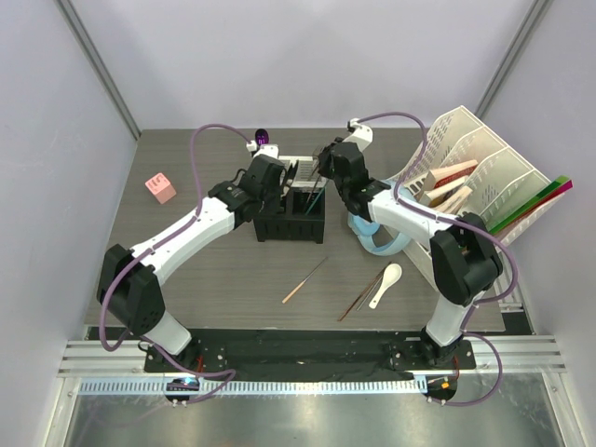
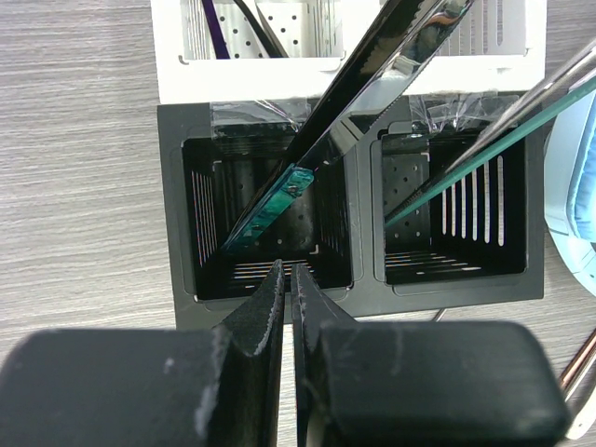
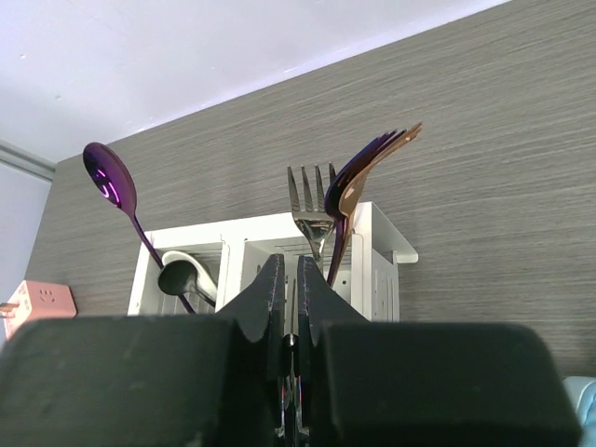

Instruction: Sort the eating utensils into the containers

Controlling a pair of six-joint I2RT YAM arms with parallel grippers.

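Note:
The black container (image 2: 367, 298) has two compartments, with knife-like utensils (image 2: 298, 177) leaning in the left one and a teal-and-steel pair (image 2: 466, 158) in the right. A white caddy (image 3: 223, 223) behind holds a purple spoon (image 3: 110, 177) and forks (image 3: 312, 223). My left gripper is over the black container's front, fingertips close together, exact opening unclear. My right gripper, above the caddy's right side, is shut on a slim metal utensil seen between and below its fingers.
Loose chopsticks (image 1: 361, 296), a white spoon (image 1: 386, 279) and a thin skewer (image 1: 304, 279) lie on the front table. A pink cube (image 1: 160, 187) is at left, a large white rack (image 1: 494, 158) at right.

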